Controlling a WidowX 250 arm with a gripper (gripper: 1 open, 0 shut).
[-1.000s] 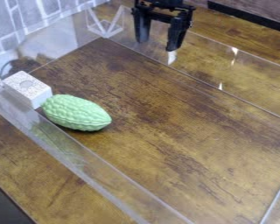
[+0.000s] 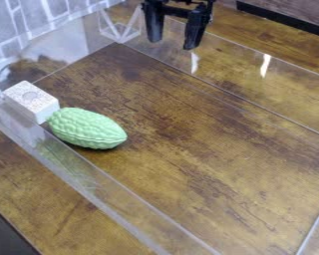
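Observation:
A light green, bumpy bitter-melon shape [image 2: 88, 128] lies on the wooden board at the left, beside a speckled white block [image 2: 31, 101]. My black gripper [image 2: 174, 32] hangs at the top centre, far from both objects, with its two fingers apart and nothing seen between them.
Clear plastic walls [image 2: 255, 80] border the wooden surface [image 2: 202, 159]. The middle and right of the enclosed area are bare. A tiled pale backdrop stands at the upper left.
My gripper has moved slightly up and to the left over the last second. The green object and the white block have not moved.

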